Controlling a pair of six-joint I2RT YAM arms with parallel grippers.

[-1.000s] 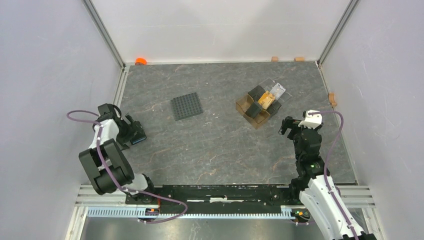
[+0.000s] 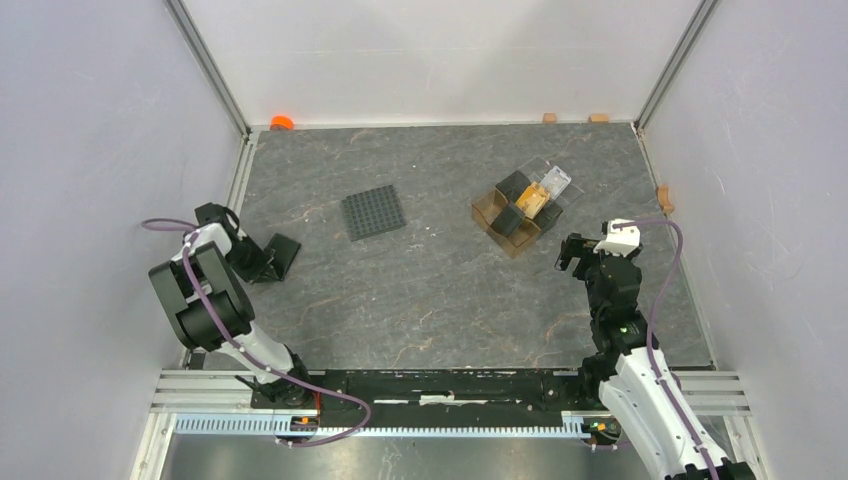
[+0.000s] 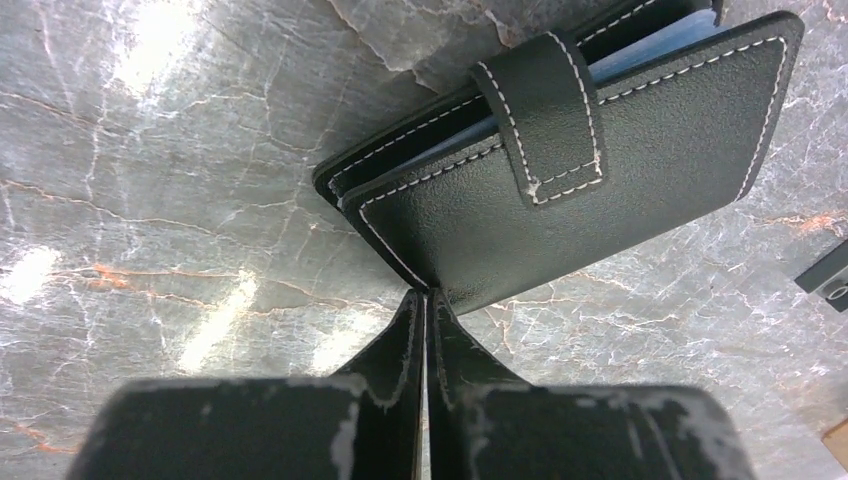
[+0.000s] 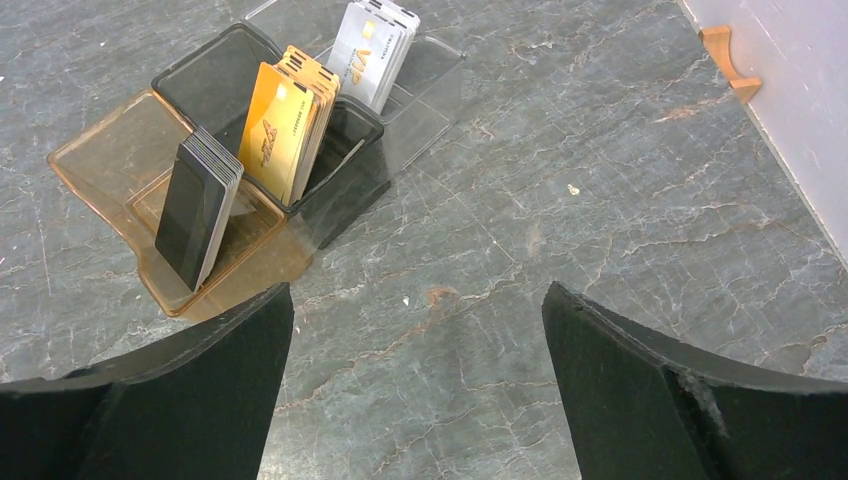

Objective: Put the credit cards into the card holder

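Note:
The card holder (image 3: 600,190) is black leather with white stitching; its strap is fastened over the edge and pale sleeves peek out. In the top view the holder (image 2: 285,250) lies on the left of the table. My left gripper is shut, its tips at the holder's lower edge; whether they pinch the leather I cannot tell. Orange cards (image 4: 275,125), white cards (image 4: 370,50) and black cards (image 4: 198,208) stand in separate compartments at the right. My right gripper is open and empty, over bare table near them.
The cards stand in a row of joined bins, amber (image 4: 100,165), dark and clear. A dark grid mat (image 2: 373,212) lies left of the table's middle. The middle of the table is otherwise clear. Walls close in the left, right and back.
My left gripper has closed; its fingers stood apart over the holder before. The left arm has shifted slightly left, and more of the holder shows. The right arm is almost still.

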